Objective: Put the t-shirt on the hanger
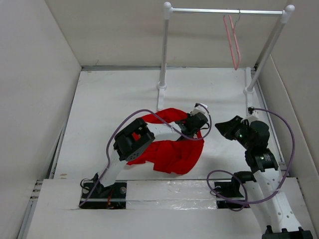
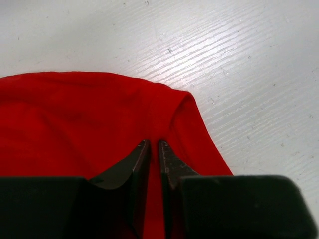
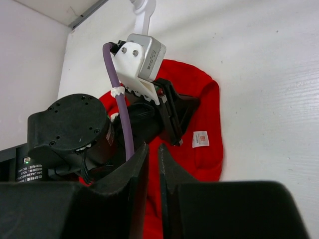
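The red t-shirt lies bunched on the white table, with a small label in the right wrist view. My left gripper is low over the shirt near a folded edge, fingertips close together; whether cloth is between them I cannot tell. My right gripper hovers to the right of the shirt, fingertips slightly apart, facing the left arm. The pink hanger hangs by its hook from the rail.
A white rack with a horizontal rail stands at the back and right. The table is clear to the left and behind the shirt. Purple cables loop over both arms.
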